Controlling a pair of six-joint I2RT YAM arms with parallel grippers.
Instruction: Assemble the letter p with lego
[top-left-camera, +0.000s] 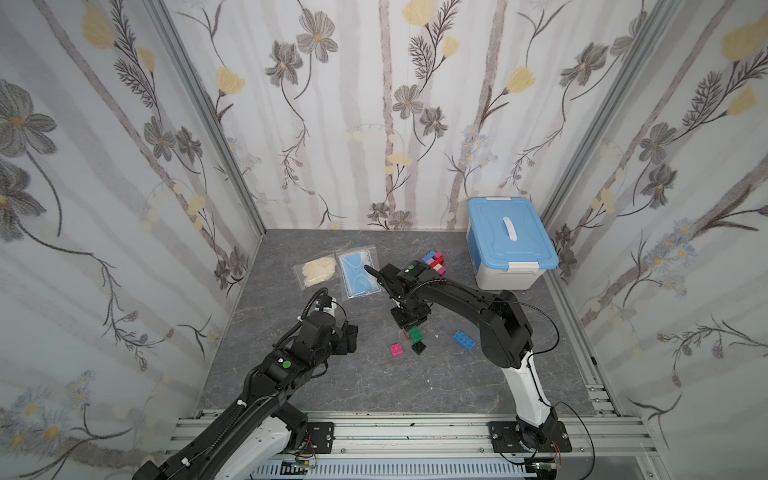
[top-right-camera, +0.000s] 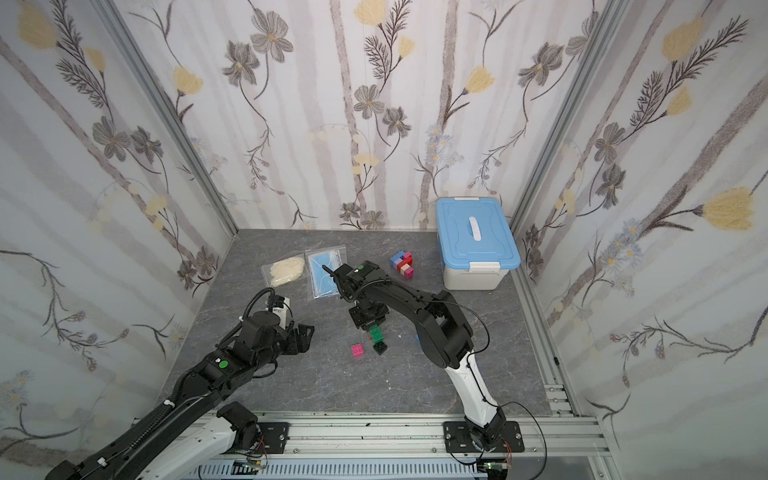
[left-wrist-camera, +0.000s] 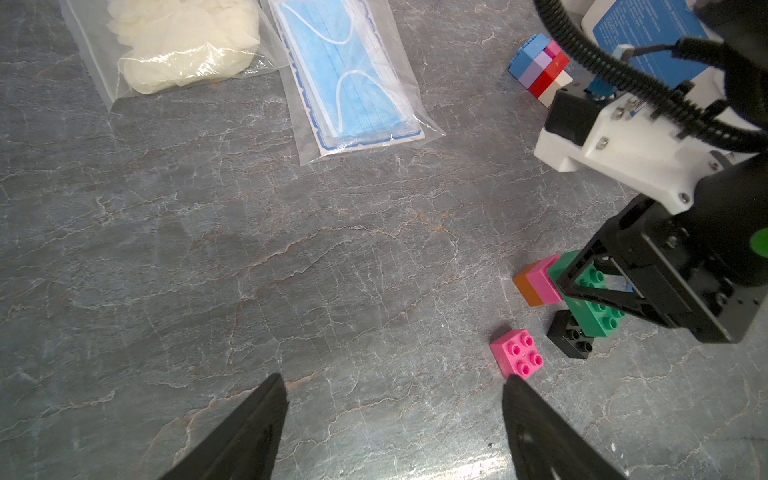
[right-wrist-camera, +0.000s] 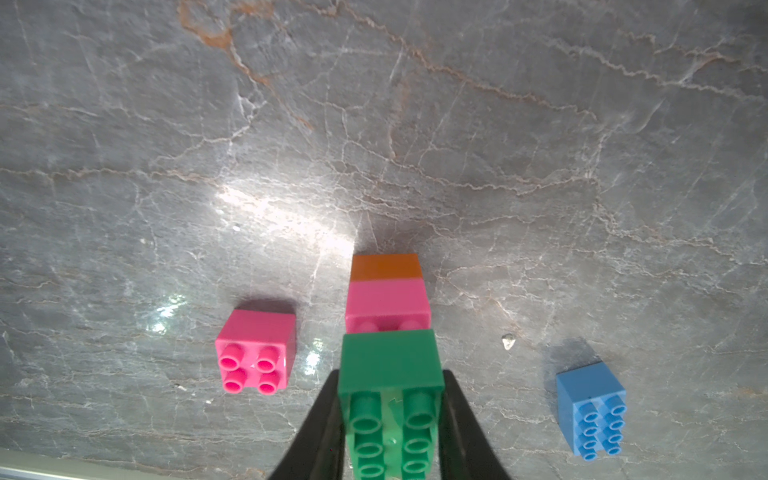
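Observation:
A green brick (right-wrist-camera: 390, 360) is between the fingers of my right gripper, which hovers low over the table. Under it sits an orange brick (right-wrist-camera: 385, 266) joined to a pink brick (right-wrist-camera: 386, 296). A separate pink brick (left-wrist-camera: 516, 352) lies to the left, a black brick (left-wrist-camera: 569, 336) just by the green one, and a blue brick (right-wrist-camera: 590, 408) to the right. My left gripper stands open and empty above the table at the left, away from the bricks.
A cluster of coloured bricks (left-wrist-camera: 540, 68) lies at the back. Two bags, one with pale contents (left-wrist-camera: 184, 40) and one with blue masks (left-wrist-camera: 344, 80), lie at back left. A lidded box (top-left-camera: 512, 232) stands at back right. The front-middle table has a few bricks on it.

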